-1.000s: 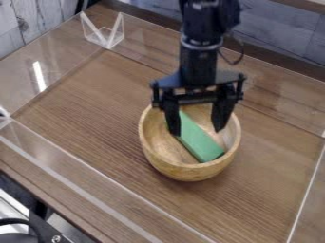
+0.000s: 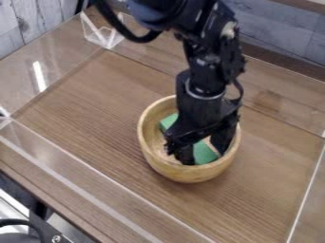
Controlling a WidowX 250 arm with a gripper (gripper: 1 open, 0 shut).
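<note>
A round wooden bowl [image 2: 188,169] sits on the wooden table, holding a green object [image 2: 169,123], mostly hidden by the black gripper. The gripper [image 2: 197,144] is down inside the bowl, its fingers open around or over the green object; whether they touch it cannot be told.
The wooden table [image 2: 89,114] is clear to the left and right of the bowl. A clear plastic piece [image 2: 105,28] is at the far upper left, and a dark cable lies at the lower left corner.
The gripper has descended into the bowl and turned, now covering much of the green object.
</note>
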